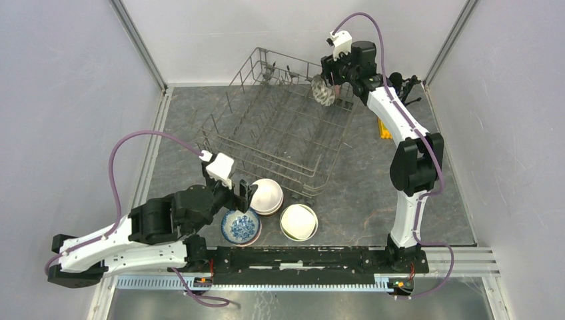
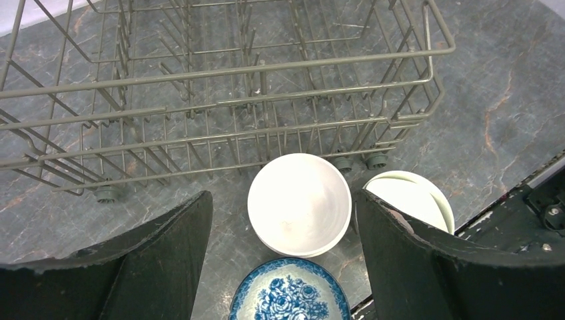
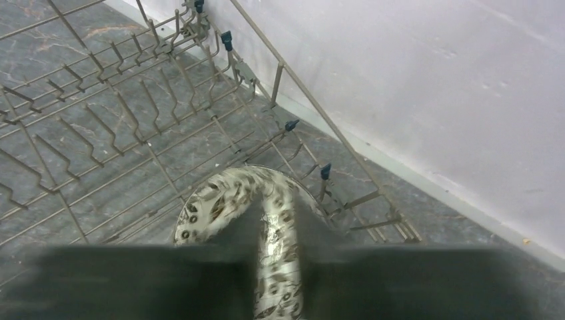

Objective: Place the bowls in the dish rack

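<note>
A patterned bowl [image 1: 323, 95] lies in the back-right of the wire dish rack [image 3: 151, 154], below my right gripper [image 1: 333, 67]; in the right wrist view the bowl [image 3: 230, 187] is behind the blurred fingers, which look close together, their hold unclear. My left gripper is open above the near bowls: a white bowl [image 2: 299, 203], a blue floral bowl [image 2: 288, 297] and stacked pale bowls [image 2: 403, 200].
Walls [image 1: 493, 133] enclose the work area. A yellow item [image 1: 384, 130] with black pieces stands right of the rack. Bare grey floor [image 1: 373, 200] lies to the rack's front right.
</note>
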